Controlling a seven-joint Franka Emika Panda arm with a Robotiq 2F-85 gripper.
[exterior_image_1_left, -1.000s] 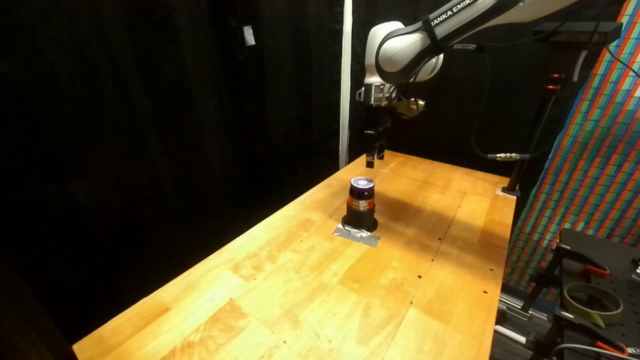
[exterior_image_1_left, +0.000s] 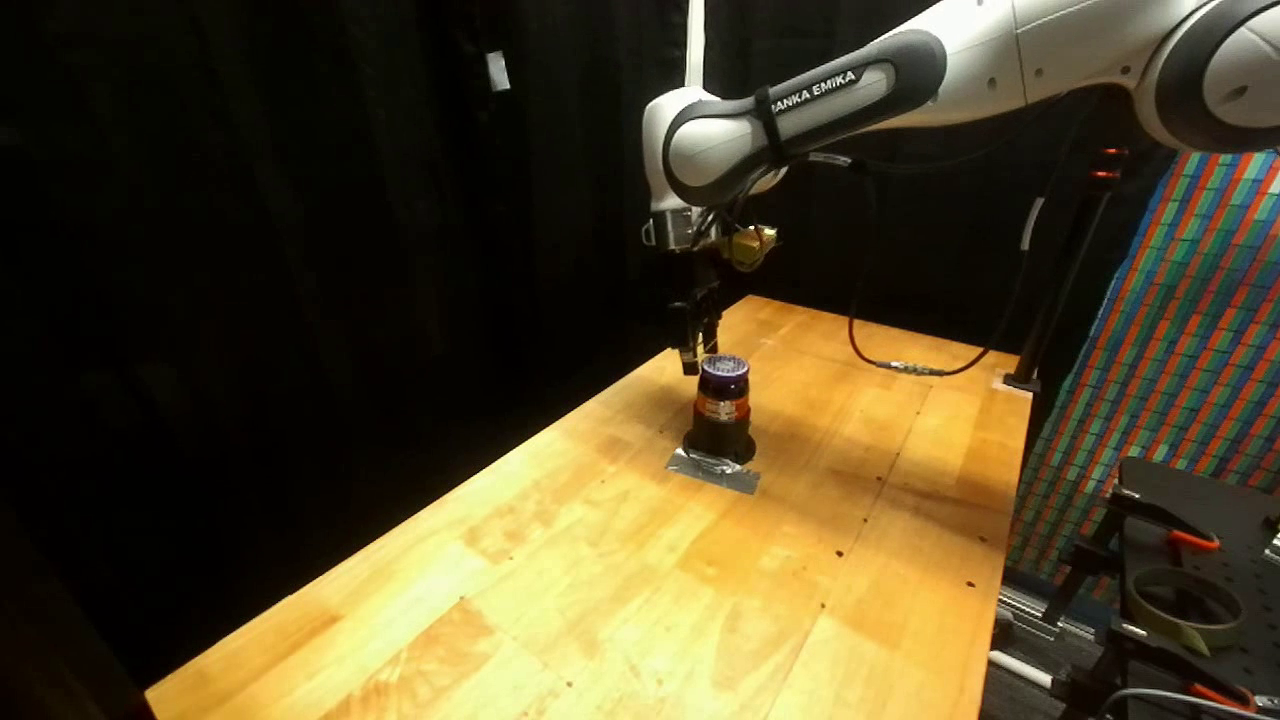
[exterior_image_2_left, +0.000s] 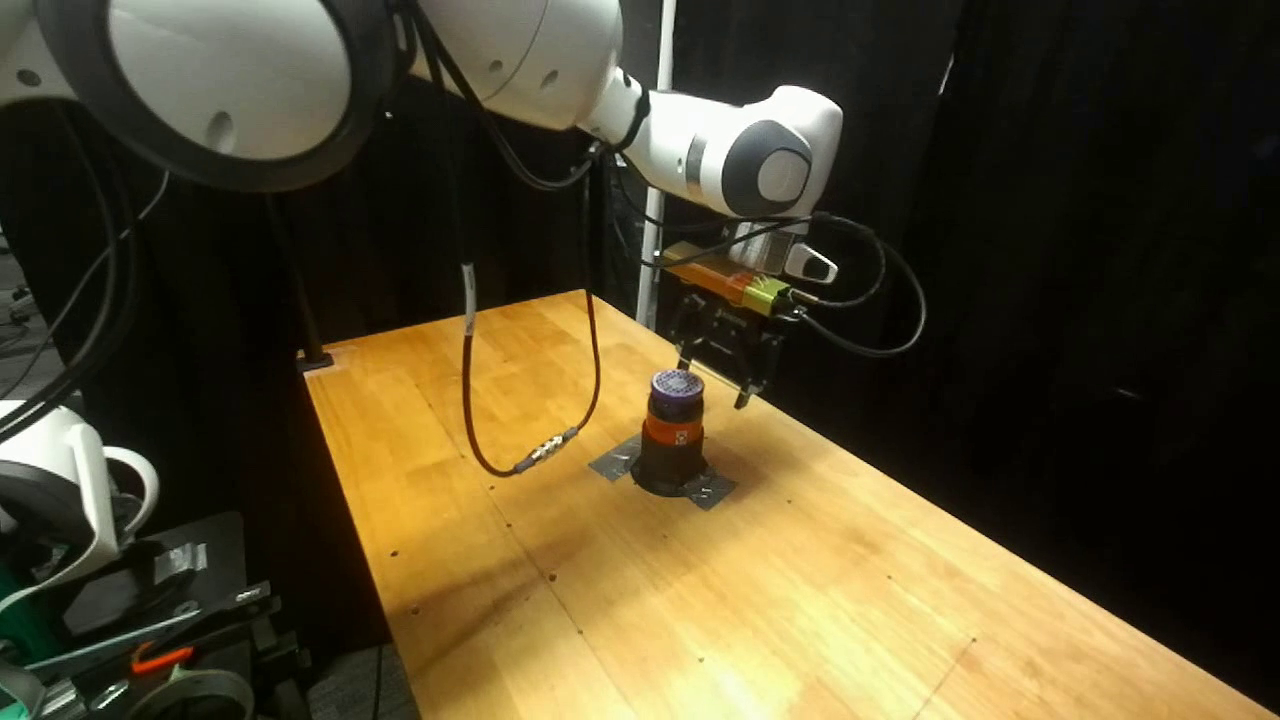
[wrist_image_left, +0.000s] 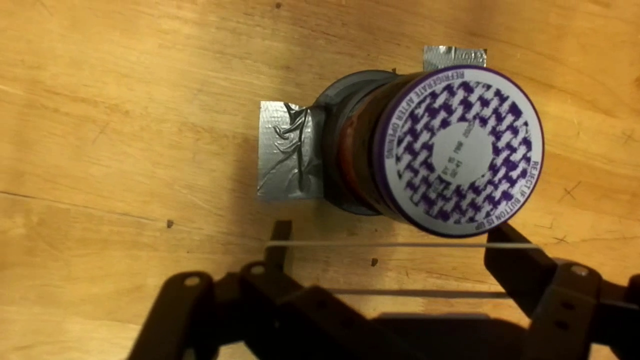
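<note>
A jar (exterior_image_1_left: 723, 410) with a purple-and-white patterned lid (wrist_image_left: 462, 150) and an orange-red band stands upright in a black round holder (exterior_image_2_left: 669, 466). Silver tape (wrist_image_left: 289, 150) fixes the holder to the wooden table. My gripper is open, its two fingers wide apart. Thin pale bands (wrist_image_left: 384, 244) stretch across between the fingers, and no jar is between them. In the wrist view the lid lies above the gap, towards the right finger (wrist_image_left: 519, 264). From the second exterior view, the gripper (exterior_image_2_left: 715, 382) hangs beside the jar at about lid height; contact cannot be told.
Bare wooden table (exterior_image_1_left: 576, 576) surrounds the holder, with wide free room in the foreground. A cable with a connector (exterior_image_2_left: 546, 450) hangs low over the table. A black side stand with clamps and a tape roll (exterior_image_1_left: 1185, 606) sits beyond the table's edge.
The arm has come down and moved left in the first exterior view, bringing the gripper close to the jar. Its cable now hangs lower. Jar and holder have not moved.
</note>
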